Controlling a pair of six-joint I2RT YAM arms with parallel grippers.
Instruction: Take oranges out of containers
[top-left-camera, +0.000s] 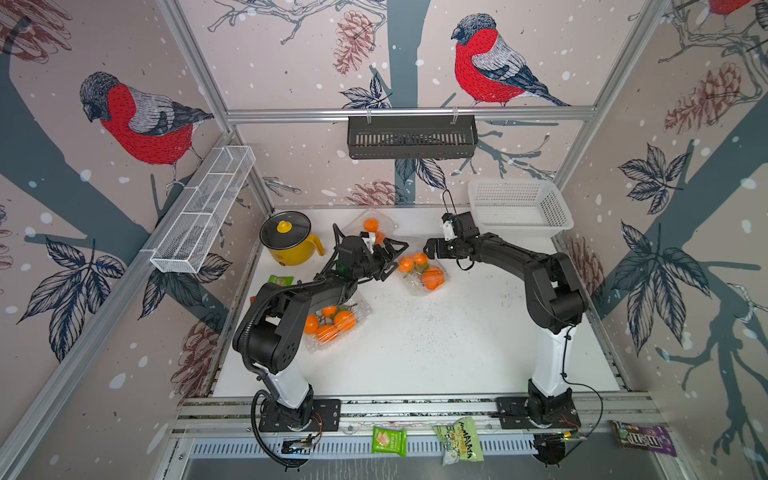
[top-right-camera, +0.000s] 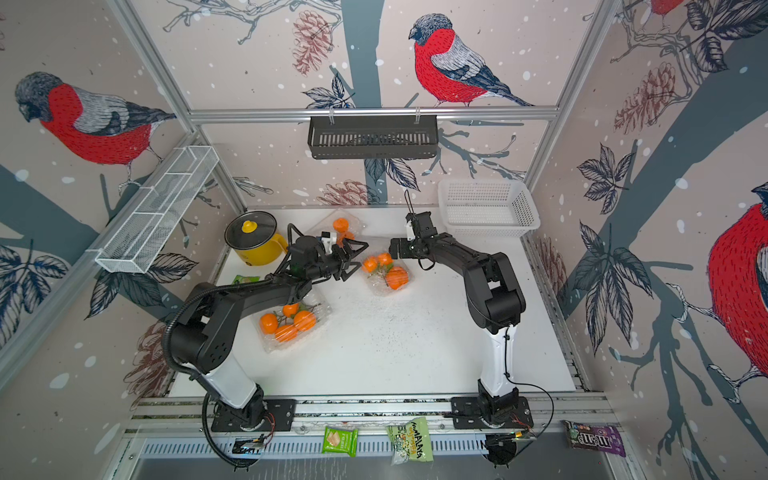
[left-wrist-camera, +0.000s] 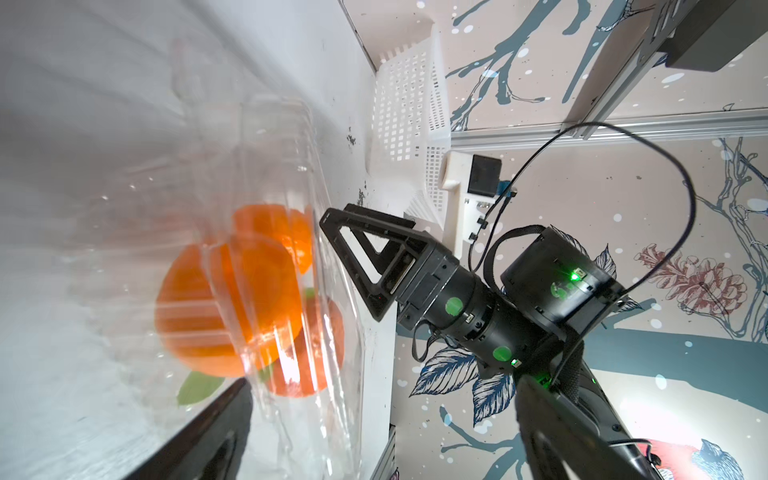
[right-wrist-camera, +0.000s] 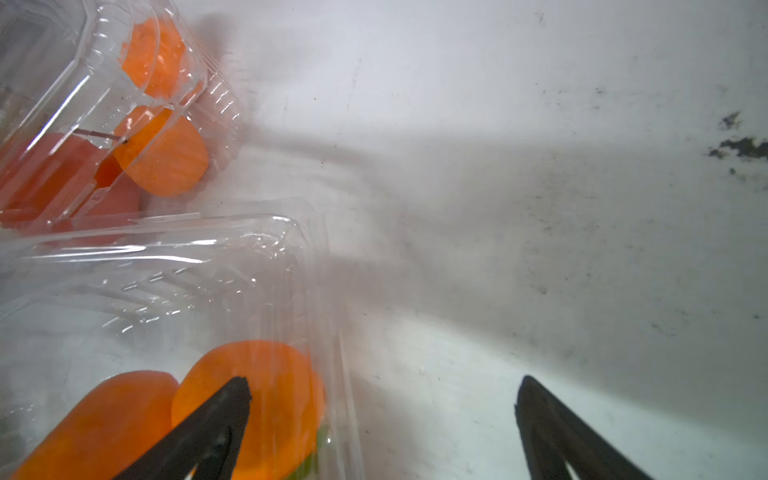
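A clear plastic container in the middle of the table holds several oranges (top-left-camera: 432, 277). Left of it, my left gripper (top-left-camera: 400, 257) stands open and empty, its dark fingers (left-wrist-camera: 212, 432) wide apart in its wrist view. My right gripper (top-left-camera: 433, 249) hovers at the container's back right side, also open, with nothing between its fingers. A second clear container with oranges (top-left-camera: 371, 225) lies at the back, partly hidden by the left arm. Another with several oranges (top-left-camera: 345, 320) sits at the front left, partly covered by that arm.
A yellow pot (top-left-camera: 289, 249) stands back left and an empty white basket (top-left-camera: 520, 208) back right. Near the pot lies a green packet (top-left-camera: 280, 280). The front middle and right of the table are clear.
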